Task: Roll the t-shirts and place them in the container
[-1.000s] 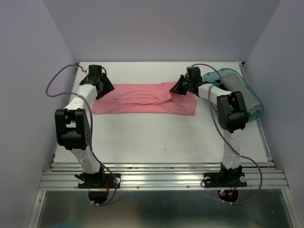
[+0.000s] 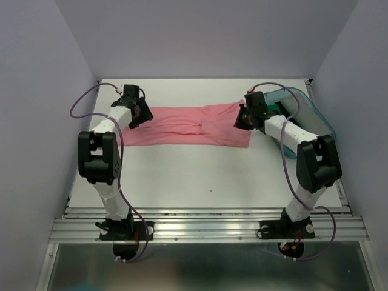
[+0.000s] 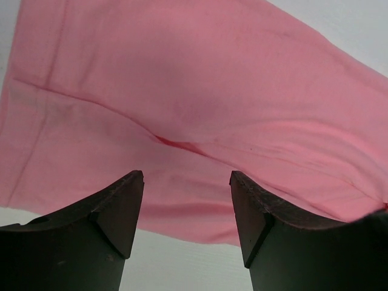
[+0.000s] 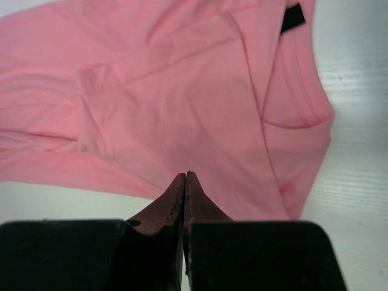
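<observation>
A pink t-shirt (image 2: 170,134) lies spread in a long strip across the white table, with a folded-over part (image 4: 176,97) at its right end. Over the left end hangs my left gripper (image 2: 140,123), its fingers (image 3: 124,203) wide apart and nothing between them; beneath, the left wrist view shows overlapping cloth with a crease. My right gripper is shut above the front part of the right end, no cloth visible between its tips. A dark tag shows on the shirt near the top of the right wrist view.
A teal basket (image 2: 330,134) stands at the right table edge, holding grey and green things, partly covered by my right arm. In front of the shirt the table (image 2: 200,176) is bare, and a bare strip runs behind it.
My right gripper went right over the shirt, to its right end. The folded part's left edge lies flatter. My left gripper shifted slightly right.
</observation>
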